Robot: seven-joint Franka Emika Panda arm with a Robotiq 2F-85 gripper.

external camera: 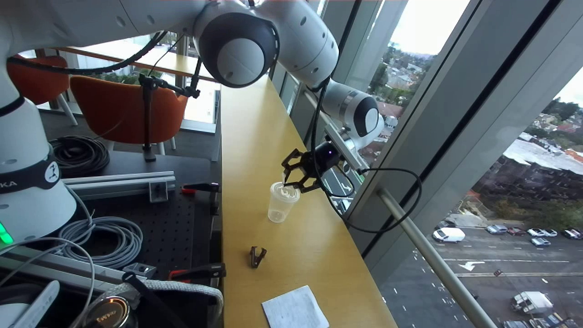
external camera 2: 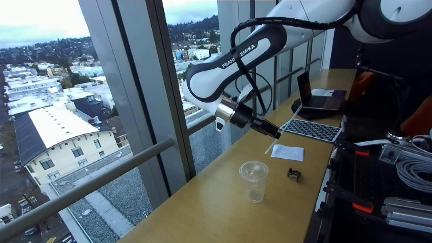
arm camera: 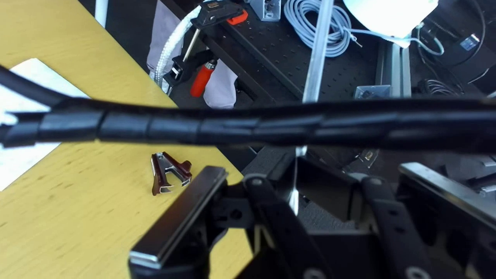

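Note:
A thin translucent straw (external camera 2: 292,118) is pinched in my gripper (external camera 2: 278,135), which is shut on it; the straw slants, its lower end (external camera 2: 267,151) hanging free over the table. A clear plastic cup with a lid (external camera 2: 254,181) stands upright on the table. In exterior view 1 my gripper (external camera: 284,174) overlaps the far side of the cup's lid (external camera: 285,191), while exterior view 2 shows the straw's end apart from the cup. From the wrist, the straw (arm camera: 319,53) runs up between the fingers, partly hidden behind a black cable (arm camera: 260,124). The cup does not show there.
A dark staple remover (external camera: 257,257) and a white paper (external camera: 296,309) lie on the wooden table (external camera: 246,136). Windows and a metal rail (external camera: 432,257) border one side. A keyboard (external camera 2: 311,129) and laptop (external camera 2: 320,99) sit farther along. Clamps (external camera 2: 364,206) line the other edge.

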